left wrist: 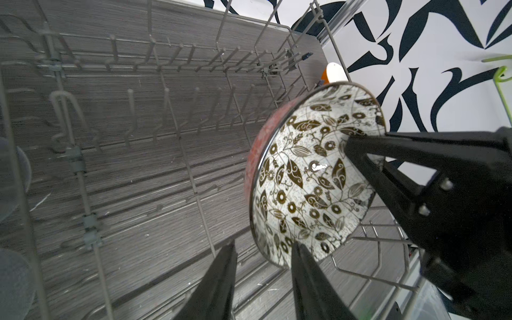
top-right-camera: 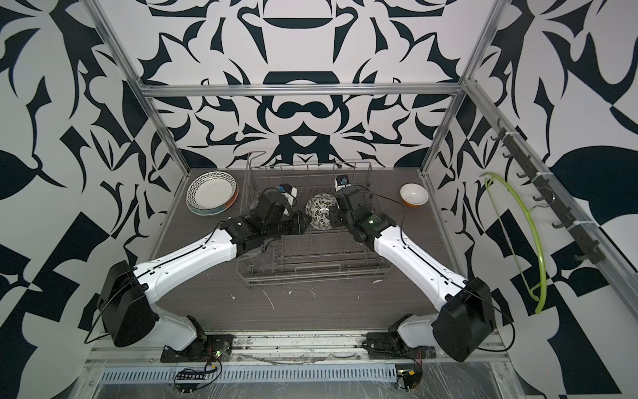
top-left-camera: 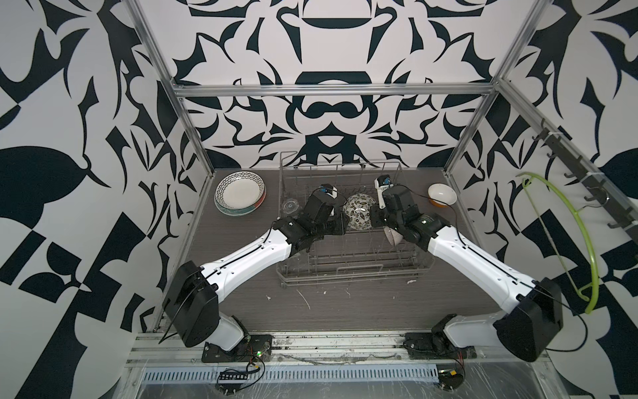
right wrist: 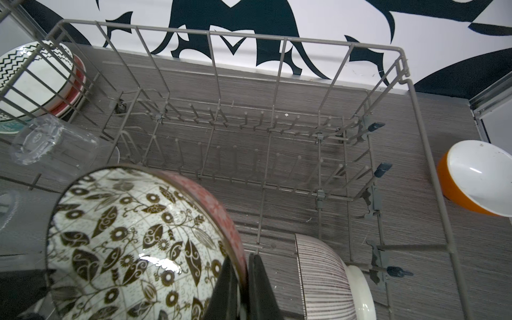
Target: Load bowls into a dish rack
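A bowl with a brown floral print (top-left-camera: 360, 211) and a pinkish outside hangs tilted above the dish rack (top-left-camera: 359, 270), between my two grippers. My right gripper is shut on its rim. Close to the opposite edge of the bowl is my left gripper, its fingers parted and empty; the bowl's lower edge shows just beyond the tips, and whether they touch cannot be told. A striped bowl (right wrist: 325, 277) rests tilted in the rack's right part, partly hidden under the right arm in the top left view.
Clear glasses (right wrist: 45, 144) stand in the rack's left side. Stacked plates or bowls (top-left-camera: 240, 191) sit on the table left of the rack. An orange bowl (right wrist: 477, 176) with a white inside lies to the right. The rack's rear rows of prongs are empty.
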